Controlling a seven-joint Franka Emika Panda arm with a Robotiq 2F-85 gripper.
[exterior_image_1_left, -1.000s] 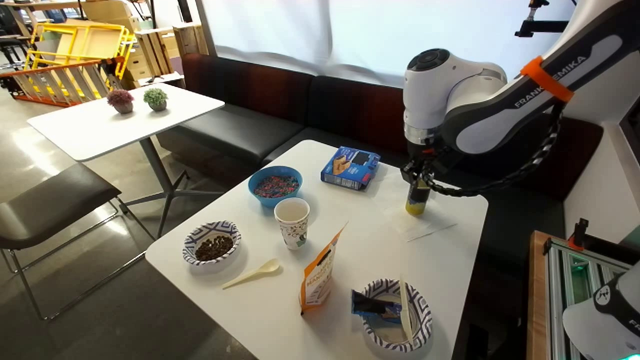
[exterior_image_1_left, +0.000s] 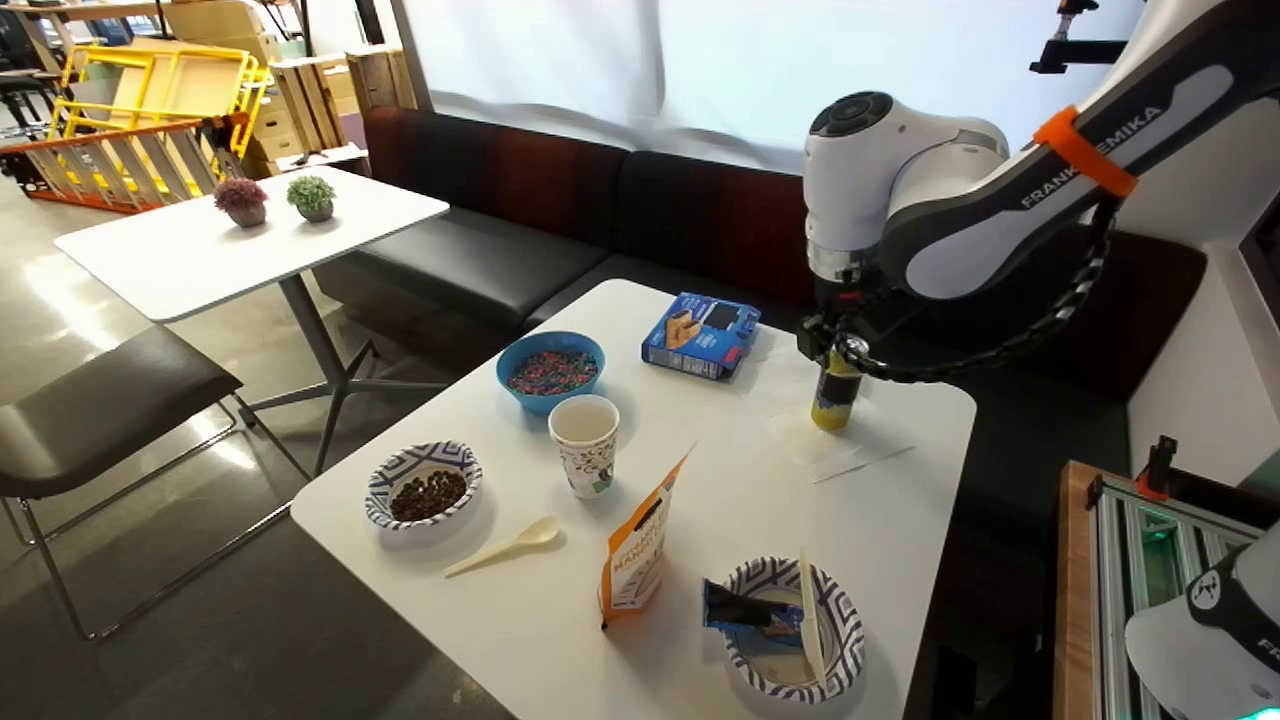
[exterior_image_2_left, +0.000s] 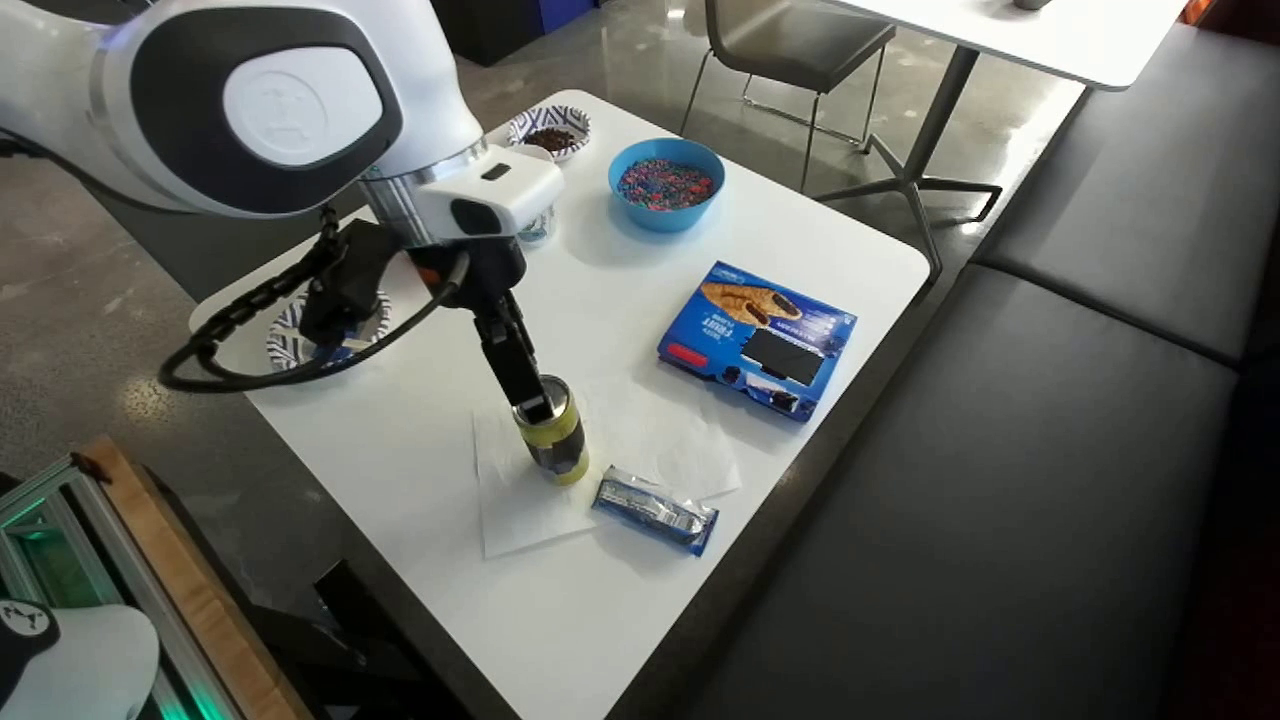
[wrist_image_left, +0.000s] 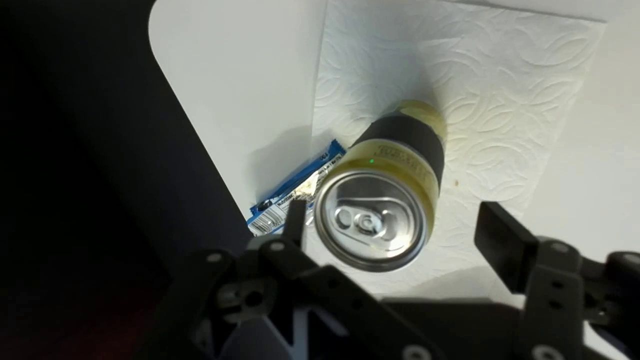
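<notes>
A yellow and dark can (exterior_image_1_left: 833, 398) with a silver top stands upright on a white napkin (exterior_image_2_left: 516, 510). Above its lid, in the wrist view, my gripper is open, one finger to each side of the can (wrist_image_left: 369, 219). Gaps show between the lid and both fingers there, the wider one on the right. In exterior view 2 one finger (exterior_image_2_left: 517, 360) overlaps the top of the can; the other finger is hidden. Beside the can lies a blue and silver wrapped bar (exterior_image_2_left: 656, 510), partly on the napkin.
A blue box (exterior_image_2_left: 758, 340) lies near the bench side. Elsewhere on the table are a blue bowl (exterior_image_1_left: 549, 370), a paper cup (exterior_image_1_left: 585, 446), an orange-white pouch (exterior_image_1_left: 638, 558), a spoon (exterior_image_1_left: 504, 546) and two patterned bowls. The table edge is close to the bar.
The arm has risen slightly and shifted a little left in exterior view 1, and more of the can shows below the gripper. The can stands in the same place.
</notes>
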